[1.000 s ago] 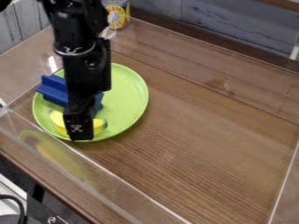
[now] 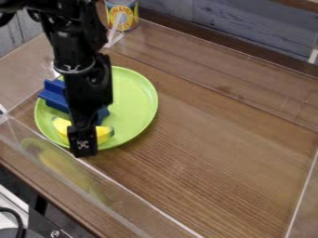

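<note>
My black gripper (image 2: 82, 130) hangs over the green plate (image 2: 137, 104), its fingers open and down at a yellow object (image 2: 100, 132) on the plate's near part. The yellow object is partly hidden behind the fingers. A blue object (image 2: 54, 96) lies on the plate to the left, partly covered by the arm. Whether the fingertips touch the yellow object I cannot tell.
A can (image 2: 122, 16) stands at the far back. The wooden table (image 2: 218, 139) is clear to the right of the plate. A dark cable lies at the bottom left corner.
The gripper has shifted slightly over the yellow object and stays low over the plate. The objects on the plate look much the same.
</note>
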